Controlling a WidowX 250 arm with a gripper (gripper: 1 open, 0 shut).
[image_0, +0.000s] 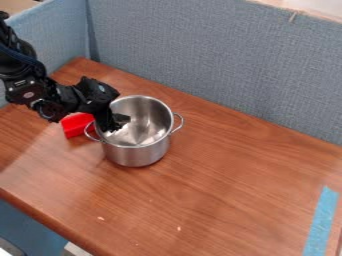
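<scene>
A steel pot (134, 150) with two side handles stands on the wooden table (214, 200), left of centre. The black gripper (110, 120) comes in from the left, tipped down over the pot's left rim, its fingertips inside or at the rim; whether they are shut on anything cannot be made out. A red object (75, 126) lies just left of the pot, partly hidden behind the gripper and pot.
Padded grey-blue walls (214, 70) line the back and left of the table. A light blue strip (321, 220) lies at the right edge. The right and front of the table are clear.
</scene>
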